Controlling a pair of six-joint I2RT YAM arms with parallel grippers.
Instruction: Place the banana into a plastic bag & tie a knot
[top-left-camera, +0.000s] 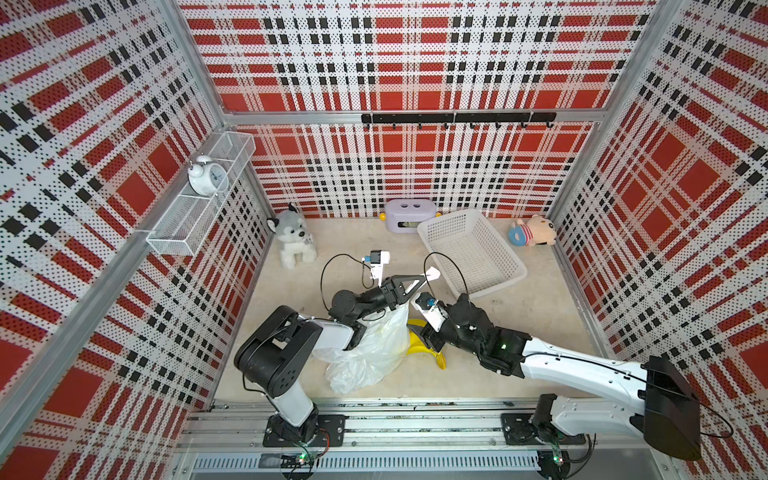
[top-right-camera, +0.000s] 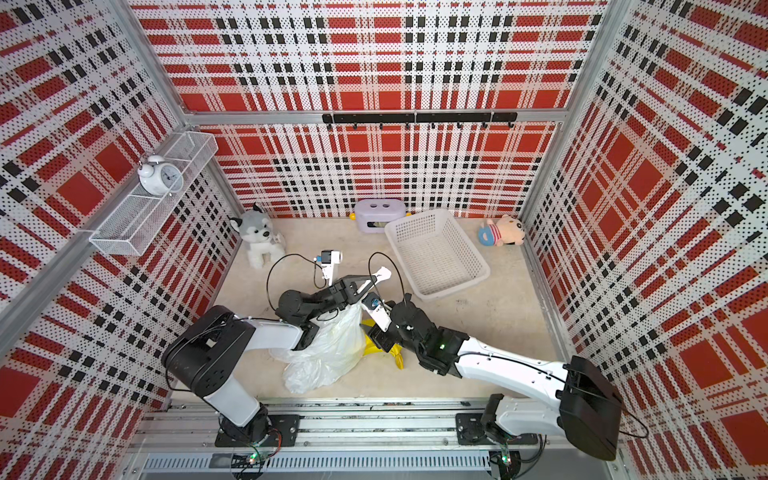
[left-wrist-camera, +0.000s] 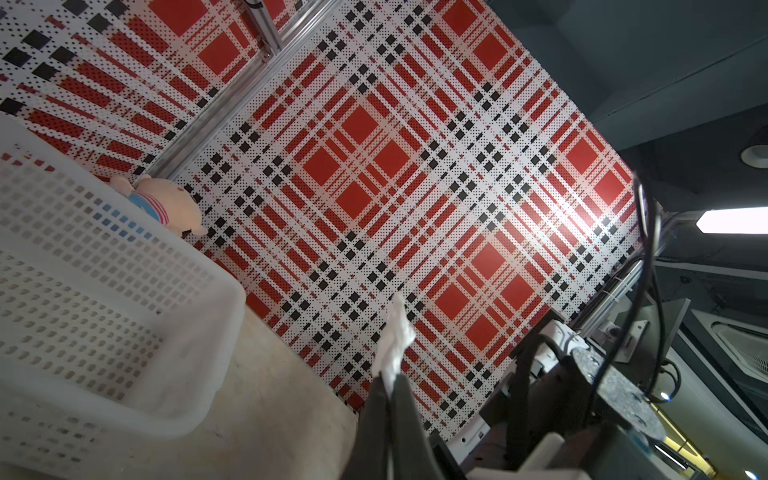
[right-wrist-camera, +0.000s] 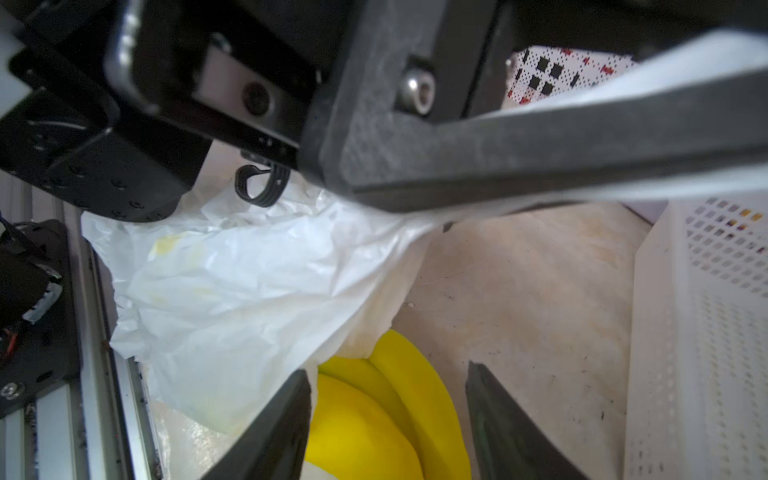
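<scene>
The white plastic bag (top-left-camera: 368, 360) hangs from my left gripper (top-left-camera: 420, 280), which is shut on its edge, a white tip poking beyond the fingers in the left wrist view. Yellow bananas (right-wrist-camera: 376, 416) lie on the table at the bag's lower right side, partly covered by it in the right wrist view. My right gripper is part open, its fingers over the bananas, just below the left gripper; I see nothing clearly held between them.
A white basket (top-left-camera: 472, 252) stands behind and right. A husky plush (top-left-camera: 292, 240), a purple toy (top-left-camera: 409, 214) and a doll (top-left-camera: 531, 232) line the back. A wire shelf with a clock (top-left-camera: 206, 177) is on the left wall.
</scene>
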